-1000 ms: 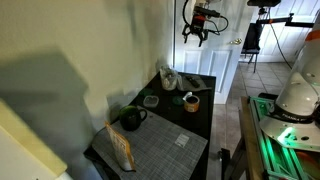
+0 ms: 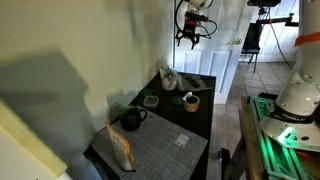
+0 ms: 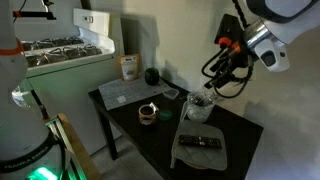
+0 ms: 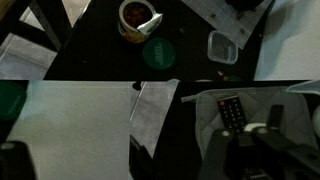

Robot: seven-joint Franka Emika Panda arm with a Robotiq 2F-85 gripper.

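High above the far end of the dark table my gripper point(image 2: 192, 40) stands open, with nothing seen between its fingers. In exterior view 2 the gripper point(image 3: 226, 72) hangs above a clear plastic pitcher with things inside. A grey cloth point(image 3: 212, 155) lies below, bearing a black remote point(image 3: 197, 142). Farther along the table are an open jar point(image 3: 147, 115) with dark reddish contents, a green lid point(image 3: 164, 117) and a clear container point(image 3: 170, 94). The wrist view shows the jar point(image 4: 135, 20), lid point(image 4: 158, 53) and remote point(image 4: 232, 112) from above.
A black mug point(image 2: 132, 118) and an upright snack pouch point(image 2: 121, 148) stand by the wall, near a grey mat point(image 2: 175, 143). The wall runs along one table side. Bare table shows in front of the jar.
The things on the table have not moved.
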